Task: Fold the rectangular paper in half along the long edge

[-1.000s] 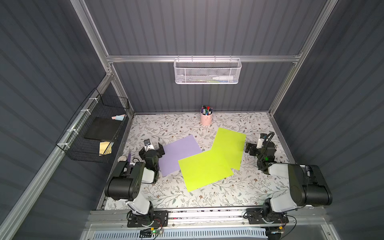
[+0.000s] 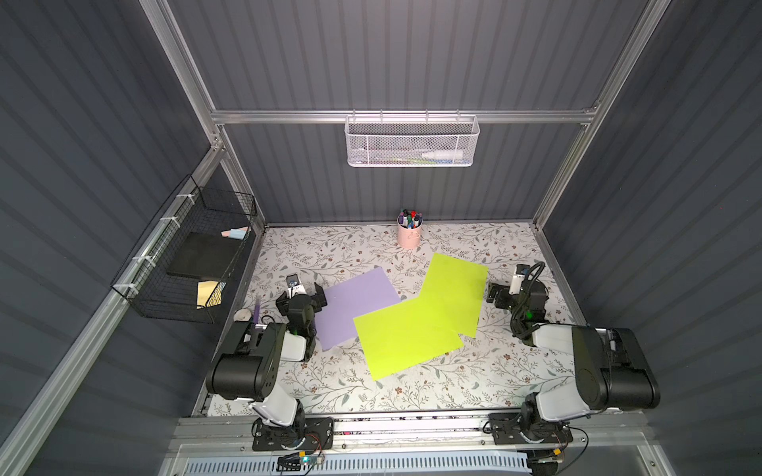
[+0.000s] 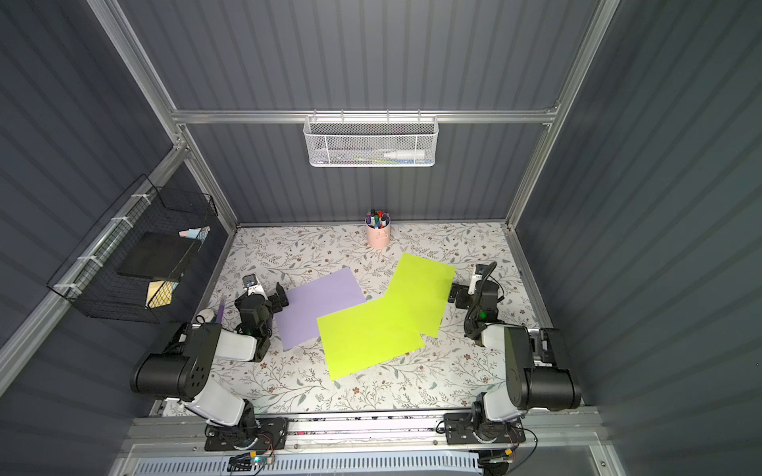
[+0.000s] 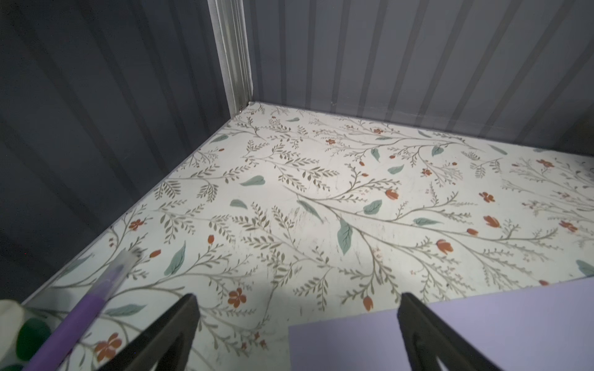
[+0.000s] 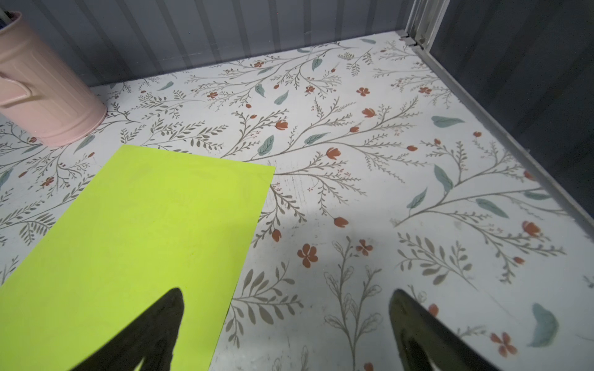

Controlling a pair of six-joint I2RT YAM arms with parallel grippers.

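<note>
Three flat paper sheets lie on the patterned table. A lilac sheet [image 2: 349,301] is at the left, and a yellow-green sheet [image 2: 406,337] at the front middle overlaps its corner. Another yellow-green sheet [image 2: 455,289] lies behind and to the right, partly overlapping the front one. My left gripper is open, its fingers [image 4: 164,337] wide apart near the lilac sheet's left edge. My right gripper also stands open, just right of the rear yellow-green sheet, one finger [image 5: 151,330] appearing in front of that paper. Neither has anything between its fingers.
A pink cup of pens [image 2: 408,235] stands at the back. At the far left lies a purple pen-like item [image 4: 86,315]. A black wire basket [image 2: 194,254] hangs on the left wall, a white mesh basket [image 2: 411,141] on the back. The front table strip is clear.
</note>
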